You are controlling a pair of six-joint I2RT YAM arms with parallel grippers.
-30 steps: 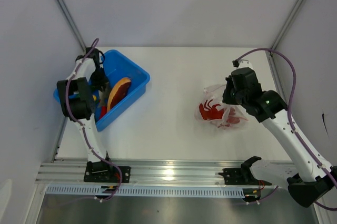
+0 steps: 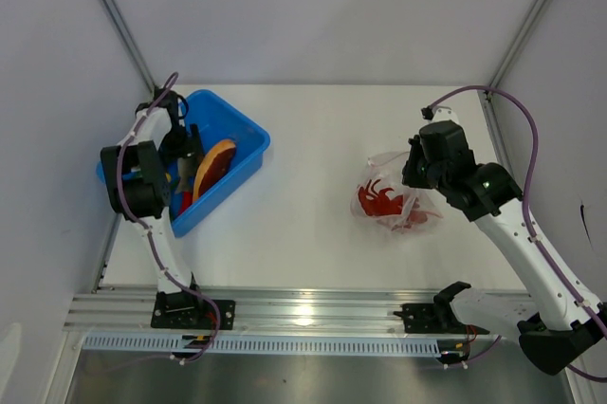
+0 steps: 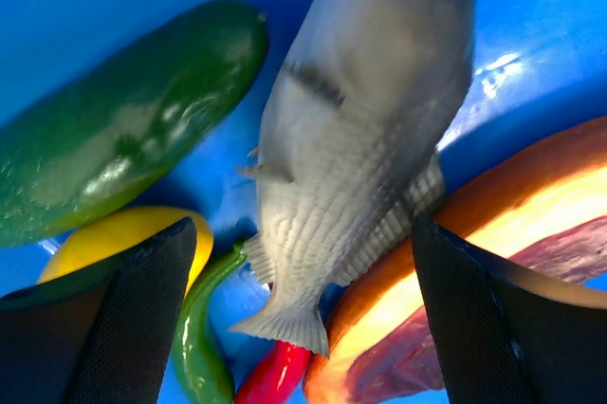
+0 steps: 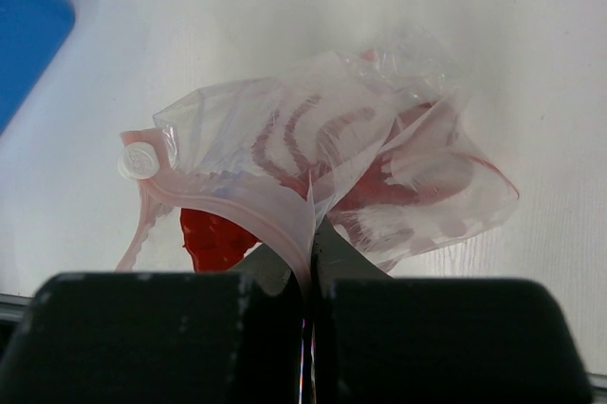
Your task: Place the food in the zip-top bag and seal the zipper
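Observation:
My left gripper hangs open inside the blue bin, over a grey fish. Around the fish lie a green cucumber, a yellow item, a green chili, a red pepper and a long brown-crusted item. My right gripper is shut on the pink zip edge of the clear bag, which rests on the right of the table with red crab-like food inside.
The middle of the white table is clear. Metal rails border it, and the bin sits at its left side.
My left arm has shifted slightly over the bin. The right arm and the bag are nearly unchanged.

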